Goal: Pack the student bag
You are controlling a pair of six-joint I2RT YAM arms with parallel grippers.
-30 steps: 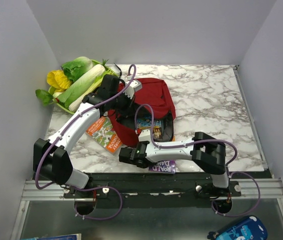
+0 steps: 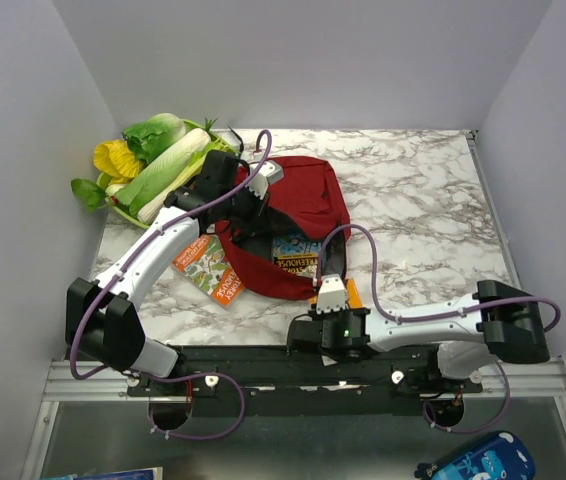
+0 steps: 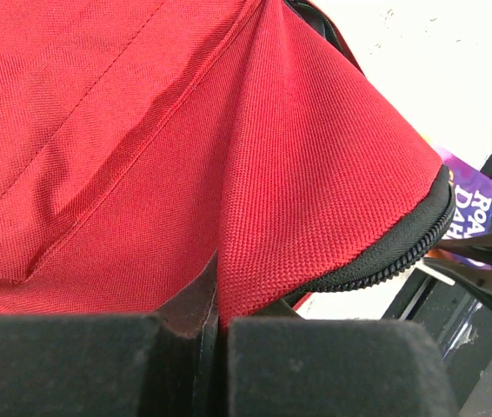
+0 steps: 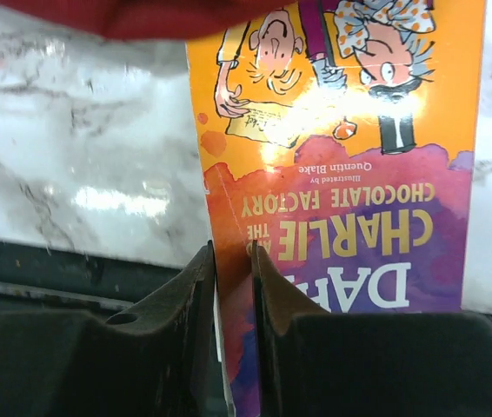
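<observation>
The red bag point(image 2: 306, 185) lies with its mouth open toward the front. My left gripper is shut on a fold of its red cloth. Inside the bag a Treehouse book point(image 2: 296, 252) shows. An orange and purple Charlie and the Chocolate Factory book point(image 4: 342, 200) lies flat at the table's front, partly under the bag's edge. Over its left edge in the right wrist view, my right gripper has its fingertips slightly apart, not visibly closed on it. In the top view the right arm hides most of this book.
A green and orange book point(image 2: 208, 268) lies left of the bag. Behind it stands a bowl of vegetables point(image 2: 158, 165). A blue pouch point(image 2: 483, 462) is beyond the front edge at bottom right. The table's right side point(image 2: 418, 200) is clear.
The right arm has moved right and toward the front, now covering the purple part of the book that showed before. The left arm and bag look unmoved.
</observation>
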